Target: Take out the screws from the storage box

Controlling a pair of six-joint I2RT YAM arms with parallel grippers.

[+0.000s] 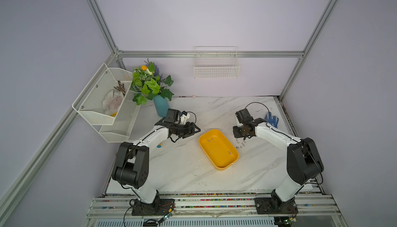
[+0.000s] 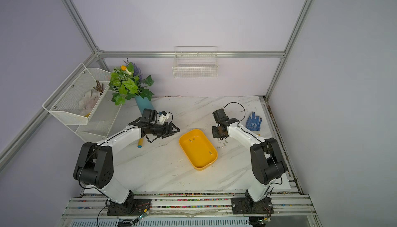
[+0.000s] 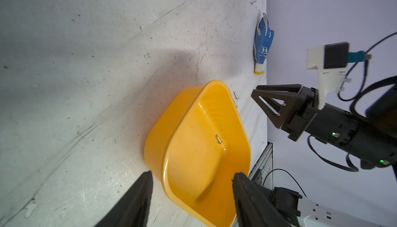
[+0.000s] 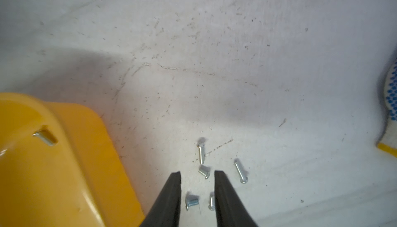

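Observation:
The yellow storage box (image 1: 205, 151) stands on the table between my two grippers. Small silver screws (image 1: 230, 153) lie on its floor; one screw (image 3: 218, 139) shows clearly in the left wrist view. Outside, right of the box, several loose screws (image 4: 201, 153) rest on the table, spread below and around my right gripper. That gripper is part open above the table, its fingers apart and no screw visible between them. Left of the box, my left gripper hovers with its fingers parted and nothing between them; the box lies beyond.
A blue glove (image 2: 254, 121) lies at the table's right side. A blue vase (image 1: 160, 105) with leafy flowers stands at the back left beside a white wire rack (image 1: 108, 122). Bare table (image 1: 182, 171) lies in front of the box.

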